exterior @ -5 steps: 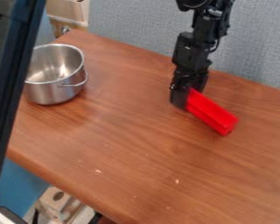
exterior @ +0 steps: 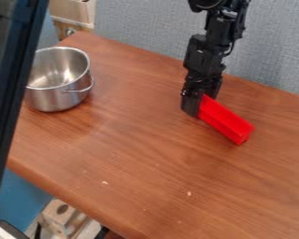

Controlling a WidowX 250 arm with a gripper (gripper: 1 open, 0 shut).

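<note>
A bright red oblong block (exterior: 226, 120) lies at a slant on the wooden table at the right. My black gripper (exterior: 198, 102) is down at its upper-left end, shut on that end, with the fingertips partly hidden by the block and dark against it. A steel pot (exterior: 60, 82) with a side handle stands at the left of the table, well apart from the block.
The wooden table (exterior: 127, 177) is clear between pot and block and across the front. A grey padded wall (exterior: 139, 33) runs along the back. A dark vertical frame (exterior: 8, 93) crosses the left edge of the view.
</note>
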